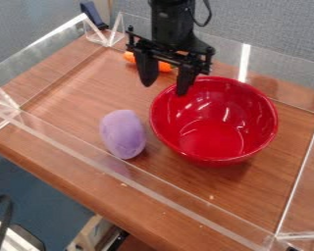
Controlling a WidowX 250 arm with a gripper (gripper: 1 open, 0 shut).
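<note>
My black gripper (167, 76) hangs over the back of the wooden surface, just above the rim of a red bowl (212, 123) at its back-left, with its fingers apart and nothing seen between them. An orange object (130, 58) lies behind the gripper, partly hidden by it. A purple oblong object (123, 133) lies left of the bowl, toward the front.
Clear low walls (146, 196) border the wooden surface (62, 103) on several sides. The left part of the surface is free. A grey panel stands behind.
</note>
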